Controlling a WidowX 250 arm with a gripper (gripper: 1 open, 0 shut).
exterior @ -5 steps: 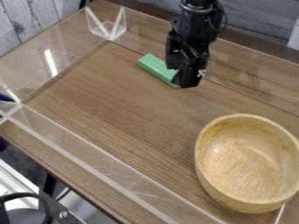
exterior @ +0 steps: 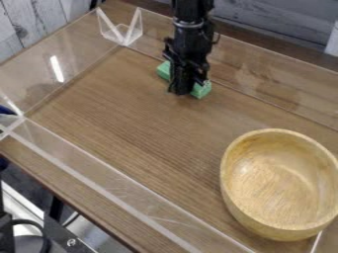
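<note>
My black gripper (exterior: 180, 83) reaches down from the top centre onto a green object (exterior: 200, 87) lying on the wooden table (exterior: 106, 138). The fingers are over the middle of the green object and hide part of it; whether they grip it cannot be seen.
A large tan bowl (exterior: 275, 188) fills the lower right. A clear plastic container (exterior: 119, 28) stands at the back left. The middle and left of the table are clear. A black cable lies at the bottom left corner.
My gripper has moved left and down onto the green object, and now covers more of it.
</note>
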